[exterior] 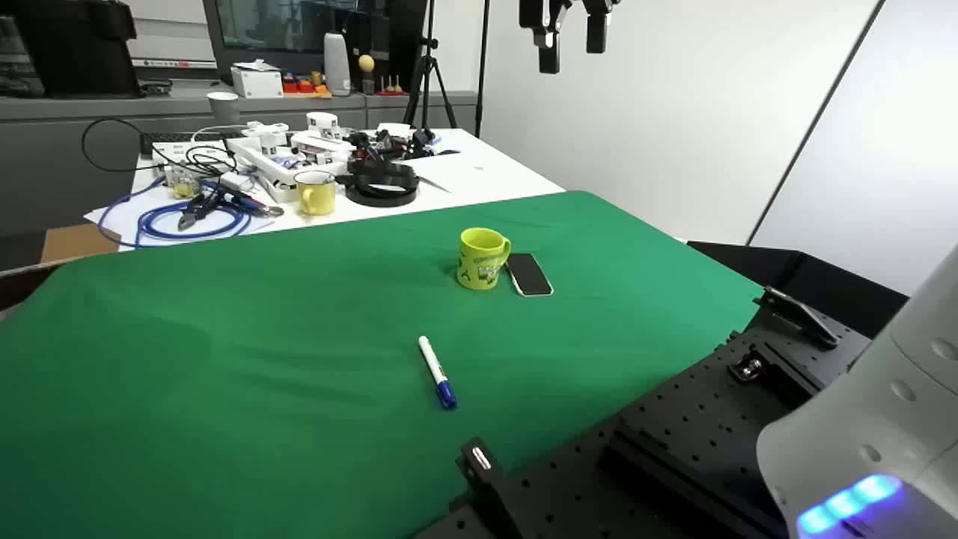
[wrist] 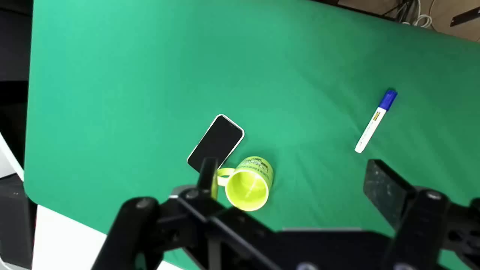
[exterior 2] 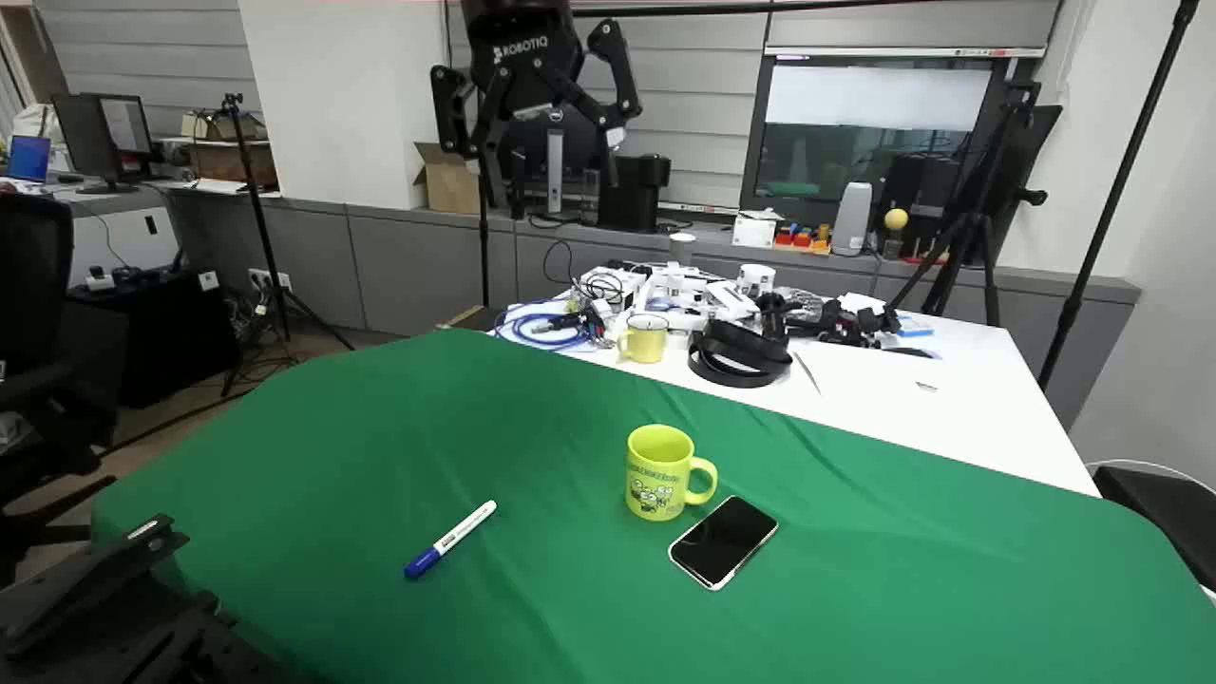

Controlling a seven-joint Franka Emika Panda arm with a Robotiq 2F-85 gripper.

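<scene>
A yellow-green mug (exterior 2: pixel 655 479) stands upright on the green cloth, its handle reaching over toward a dark-screened phone (exterior 2: pixel 725 541) that lies flat beside it. A white marker with a blue cap (exterior: pixel 437 371) lies on the cloth apart from both. High above the table, my gripper (exterior 2: pixel 561 199) hangs open, its fingers wide apart with nothing between them. From the wrist view the mug (wrist: pixel 248 184) shows between and beyond the fingers, nearer the left one, while the phone (wrist: pixel 216 141) is partly hidden behind that finger. The marker (wrist: pixel 376 121) lies farther right.
Behind the cloth, a white table (exterior 2: pixel 969 399) carries a yellow enamel mug (exterior 2: pixel 645 338), black tape rolls (exterior 2: pixel 741 355), blue cable and assorted parts. A black perforated mount (exterior: pixel 647 467) borders the cloth near the arm base. Wide stretches of cloth are bare.
</scene>
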